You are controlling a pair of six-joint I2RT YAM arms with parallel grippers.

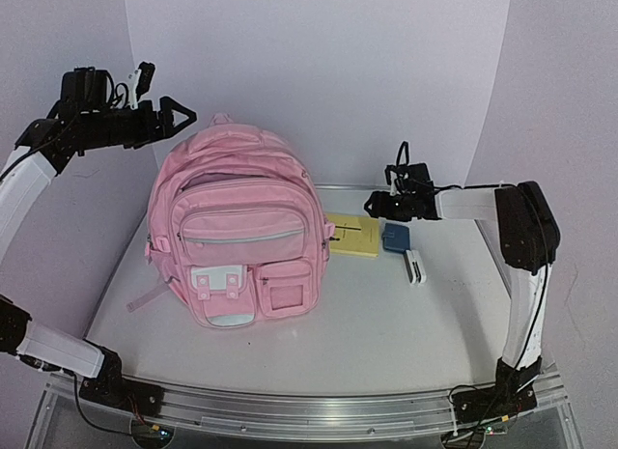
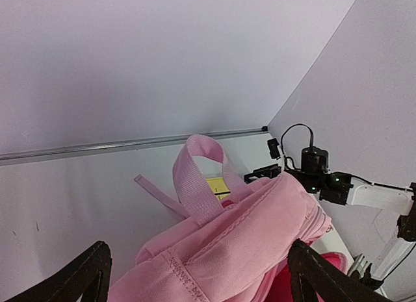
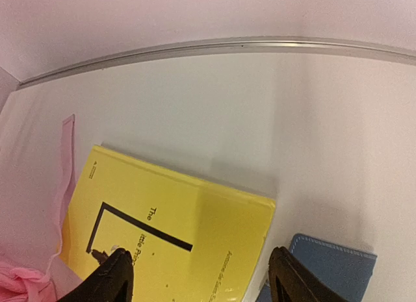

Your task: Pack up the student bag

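Observation:
The pink backpack [image 1: 241, 203] stands upright left of centre in the top view. The yellow book [image 1: 359, 238] lies flat to its right, with the navy notebook [image 1: 396, 238] beside it. My right gripper is above the book and notebook, fingers spread wide with nothing held between them. In the right wrist view the yellow book [image 3: 172, 217] is below, its near edge cut off by the frame, and the notebook [image 3: 335, 266] is partly hidden by a finger. My left gripper stands open and empty above the bag's top.
A small white-and-black item [image 1: 415, 266] lies in front of the notebook. A pink strap [image 3: 67, 165] reaches past the book's left end. Bare white table [image 1: 386, 333] spreads across the front right.

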